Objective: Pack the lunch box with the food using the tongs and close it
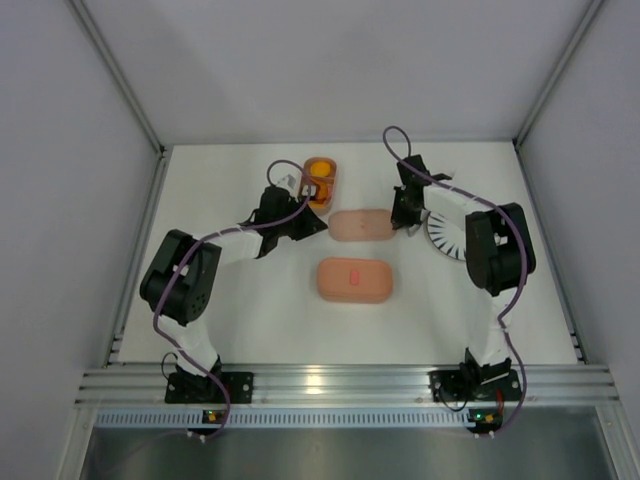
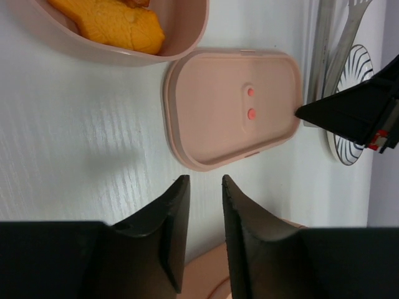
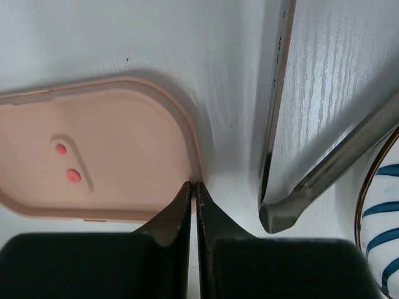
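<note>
A flat pink lid with two small red dots lies on the table. Its right edge is held by the tips of my right gripper, whose fingers are closed on it. My left gripper hovers left of the lid, its fingers parted by an empty gap. Just behind it is the open pink box holding orange food; the lid's far left corner lies close to that box. Nearer the front sits a second pink box, closed, with a red piece on top.
A striped plate stands at the right, under the right arm. Metal cutlery lies between lid and plate. Bare table is free at the front left.
</note>
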